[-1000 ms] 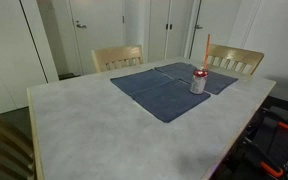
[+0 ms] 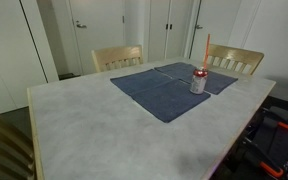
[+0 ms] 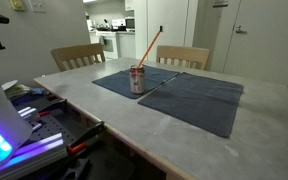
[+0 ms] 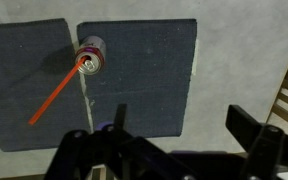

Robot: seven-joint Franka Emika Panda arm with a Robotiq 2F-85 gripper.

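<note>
A silver and red drink can stands upright on the dark blue cloth, with a long orange-red straw rising from its top. In the wrist view the can is at upper left, near the pale seam between two cloth pieces, and its straw slants toward lower left. My gripper is open over the cloth and table, its two fingers wide apart with nothing between them. The can lies outside the gap, up and to the left. Exterior view 2 also shows the can.
The grey table is bare to the left of the cloth in exterior view 1. Wooden chairs stand at its far edge. The arm's white body fills the left edge of exterior view 2, beside the table's near edge.
</note>
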